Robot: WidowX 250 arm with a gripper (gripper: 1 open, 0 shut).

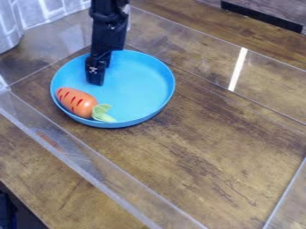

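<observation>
A blue plate [138, 89] lies on the wooden table toward the upper left. On its lower-left part rests an orange toy carrot [75, 101] with pale green leaves. My black gripper [98, 72] reaches down from the top onto the plate's upper-left part, above and behind the carrot and apart from it. Whether its fingers are open or shut is hard to make out.
A wide stretch of bare table [216, 152] lies right of and below the plate. A clear strip crosses the lower left, and a grey-and-white patterned cloth hangs at the top-left edge.
</observation>
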